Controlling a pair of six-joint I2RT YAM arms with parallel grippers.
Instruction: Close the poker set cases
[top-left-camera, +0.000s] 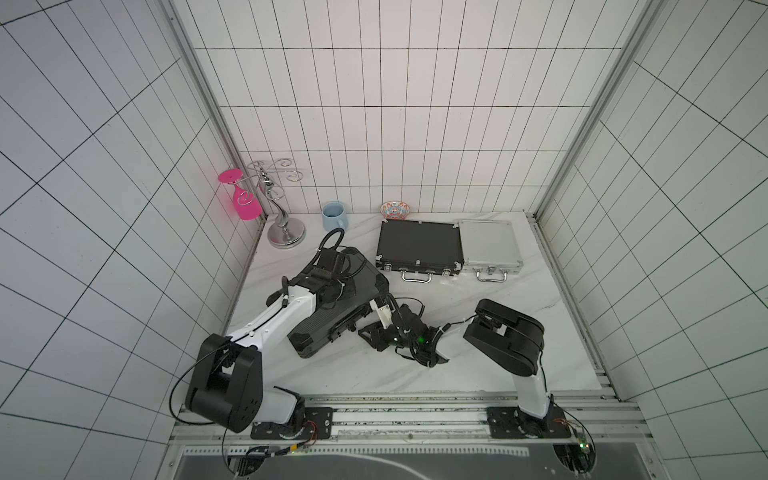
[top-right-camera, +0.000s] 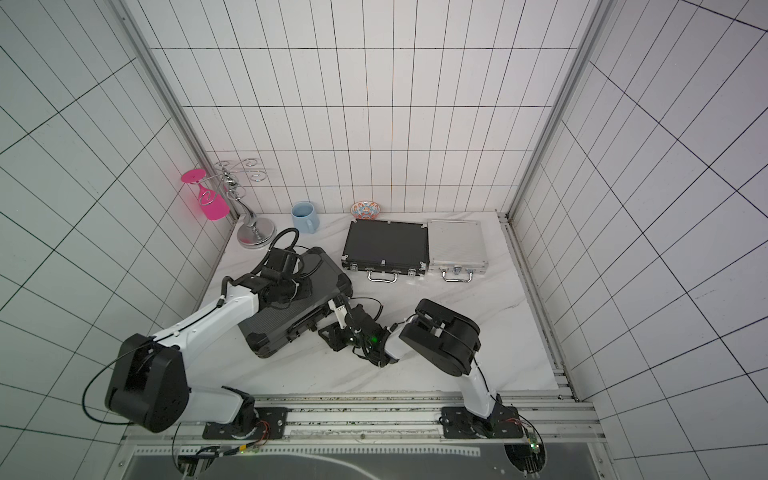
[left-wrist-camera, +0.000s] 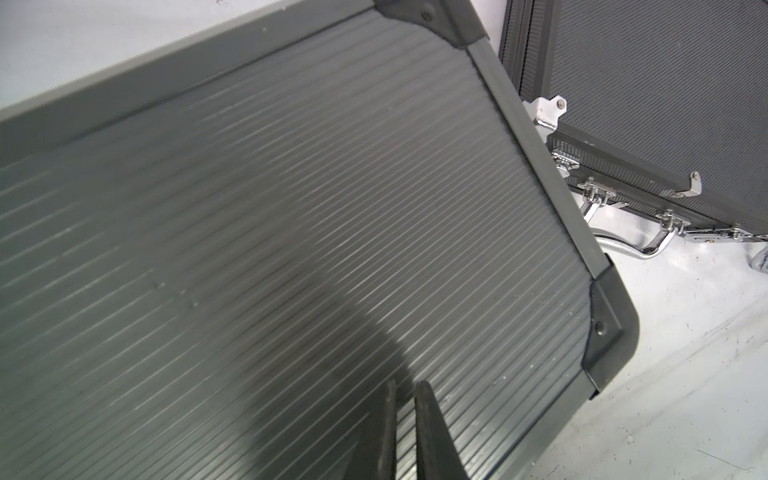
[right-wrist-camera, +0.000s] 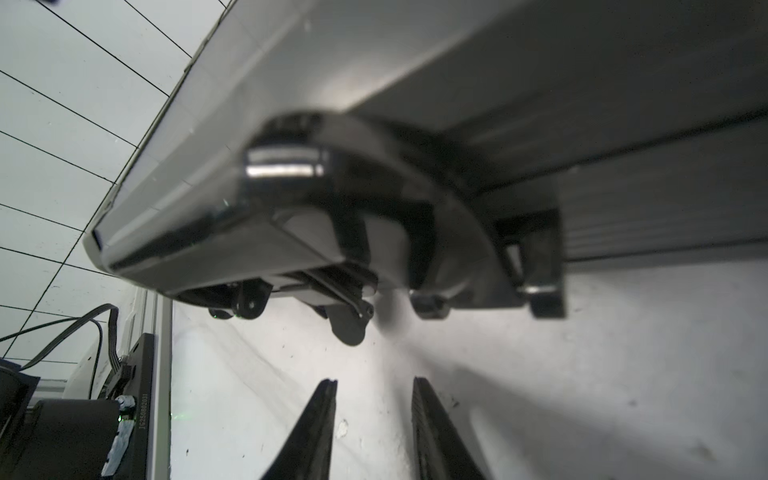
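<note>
A large grey-black case (top-left-camera: 312, 336) lies shut-lidded and diagonal at the front left. My left gripper is shut over its ribbed lid; nothing clear shows between the fingertips. My right gripper stands open low at the case's front side, below and short of a latch (right-wrist-camera: 344, 320) and the dark handle fitting (right-wrist-camera: 336, 216), with nothing between its fingers. Behind, a black case (top-left-camera: 417, 240) with chrome handle and a silver case (top-left-camera: 489, 240) stand side by side.
A chrome stand (top-left-camera: 285, 232) with a pink glass (top-left-camera: 244, 204), a blue mug (top-left-camera: 334, 216) and a patterned bowl (top-left-camera: 395, 209) are along the back. The front right part of the table is clear of objects.
</note>
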